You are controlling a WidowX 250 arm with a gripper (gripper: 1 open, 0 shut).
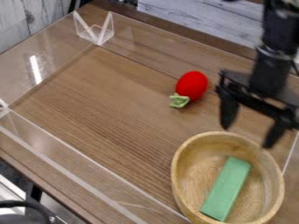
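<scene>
My gripper [253, 117] is at the right, dark and blurred, above and behind a tan bowl [187, 175] holding a flat green block [225, 188]. Its fingers stand apart, with nothing visible between them. A red object with a green leafy top, like a strawberry [191, 85], lies on the wooden table to the left of the gripper.
A clear wire-like or plastic holder [94, 27] stands at the back left. The left and middle of the wooden table [93, 105] are bare. The table's edge runs along the lower left.
</scene>
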